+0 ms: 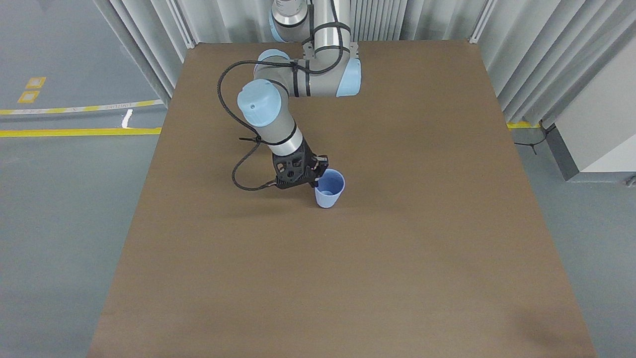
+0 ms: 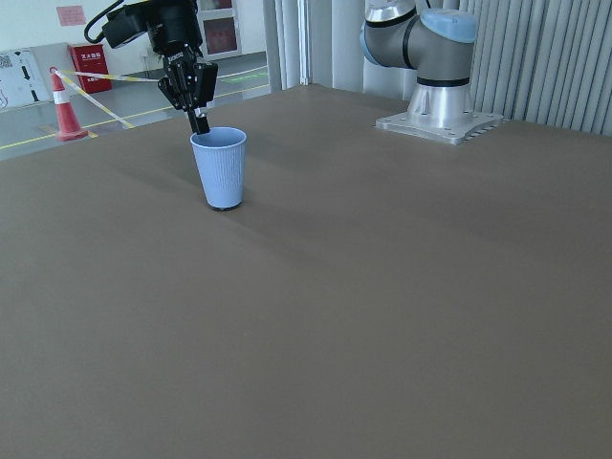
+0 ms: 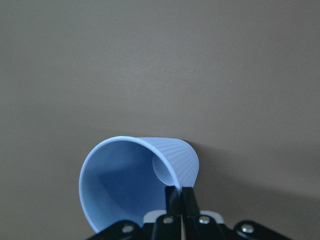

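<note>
A light blue ribbed cup stands on the brown table, near its middle in the camera front view; the same cup is upright in the camera left view. My gripper is at the cup's near rim in the wrist view, its two black fingers together on the rim, shut on the cup's wall. In the camera left view, the fingertips of the gripper are at the top of the cup.
The arm rises from the back of the table. The rest of the tabletop is bare, with wide free room in front and to both sides of the cup.
</note>
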